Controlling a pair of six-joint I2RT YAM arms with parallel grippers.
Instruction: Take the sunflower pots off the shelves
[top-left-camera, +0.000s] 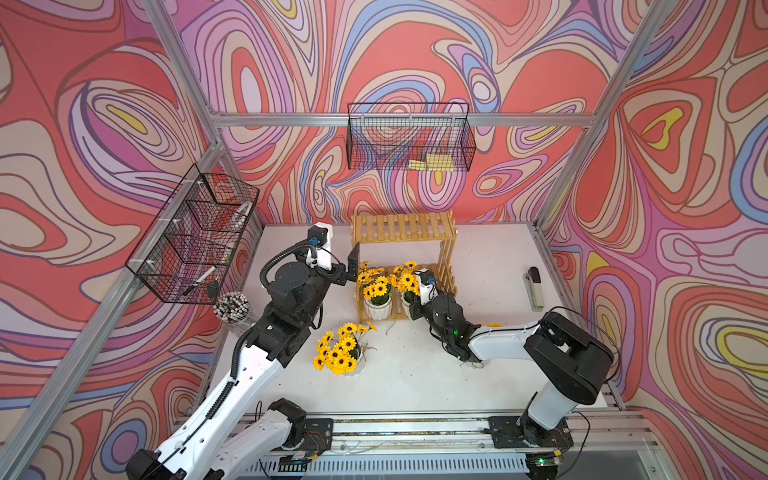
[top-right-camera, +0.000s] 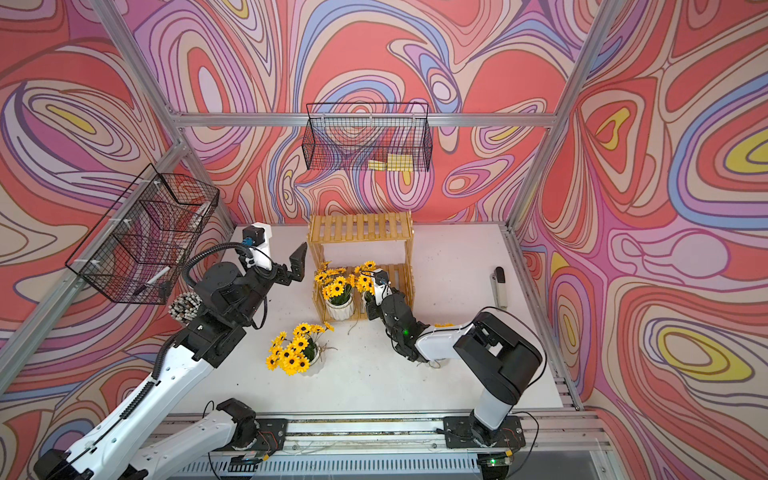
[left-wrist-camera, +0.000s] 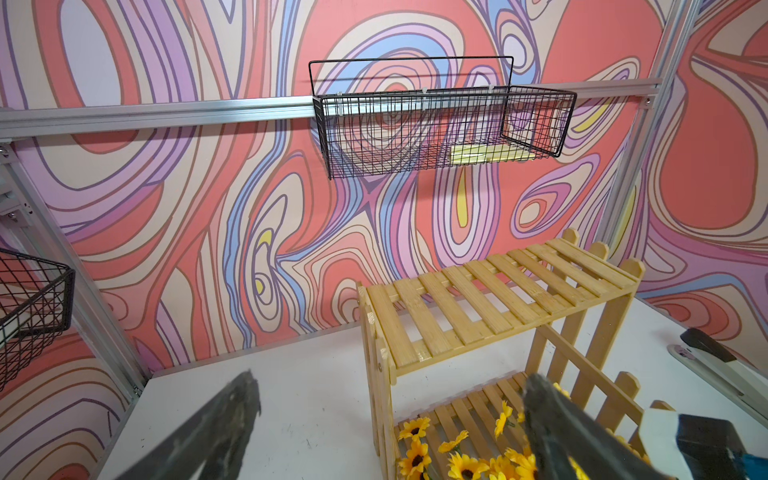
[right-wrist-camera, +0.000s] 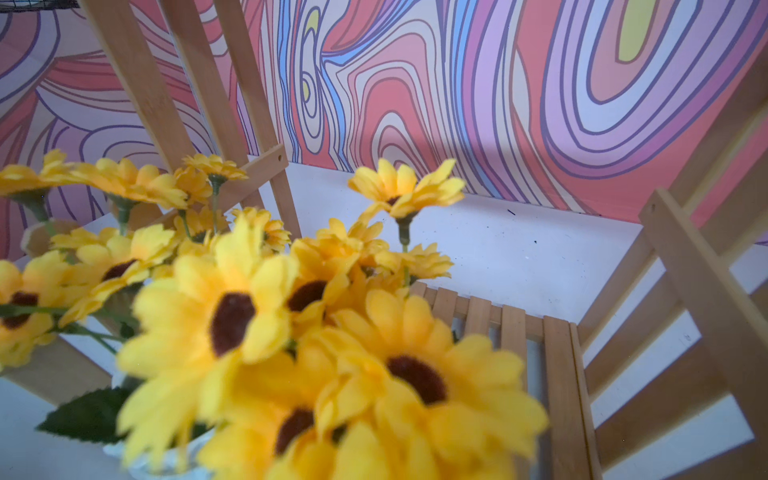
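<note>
On the wooden rack's lower shelf (top-left-camera: 440, 312), a white pot of yellow sunflowers (top-left-camera: 377, 306) stands at the left. Beside it is a second sunflower pot (top-left-camera: 406, 280), largely covered by my right gripper (top-left-camera: 419, 297). That gripper is shut at the shelf's front; flowers (right-wrist-camera: 232, 320) fill the lower part of the right wrist view and hide its fingers and whatever they touch. Another sunflower pot (top-right-camera: 297, 352) is off the rack, on the table at front left. My left gripper is open and empty, raised left of the rack, fingers wide apart in the left wrist view.
The rack's slatted upper shelf (left-wrist-camera: 496, 296) is bare. A bit of yellow (top-left-camera: 492, 325) shows behind my right forearm. A black-handled tool (top-left-camera: 533, 288) lies at the right. A jar of sticks (top-left-camera: 233, 308) stands at the left. Wire baskets (top-left-camera: 412, 144) hang above. Front-centre table is clear.
</note>
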